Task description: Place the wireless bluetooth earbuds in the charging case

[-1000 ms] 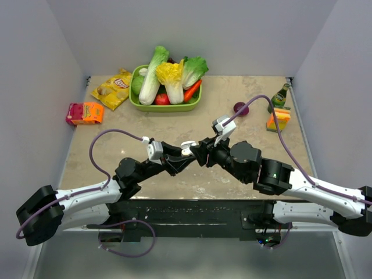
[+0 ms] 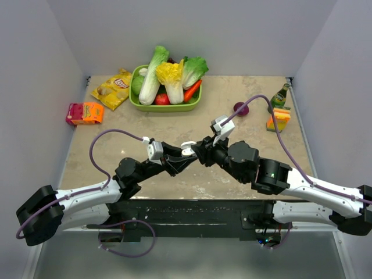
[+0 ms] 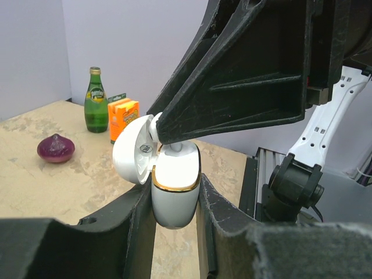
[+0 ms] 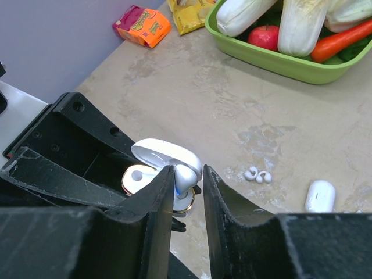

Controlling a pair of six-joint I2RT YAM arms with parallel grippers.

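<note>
The white charging case (image 3: 174,197), lid open, is held in my left gripper, which is shut on it, over the middle of the table. My right gripper is at the open case from the right; its fingertips surround a white earbud (image 4: 183,179) at one well under the lid. The other well (image 4: 138,176) shows beside it in the right wrist view. Whether the right fingers grip the earbud or are slightly apart is hard to tell.
More small white pieces (image 4: 261,175) and a white oblong object (image 4: 319,196) lie on the table. A green vegetable basket (image 2: 165,106) is at the back, snack packs (image 2: 85,113) at left, an onion (image 3: 56,149), bottle (image 3: 96,104) and orange carton (image 3: 123,116) at right.
My right arm has shifted very slightly leftward toward the case over the last second. The left arm looks unmoved.
</note>
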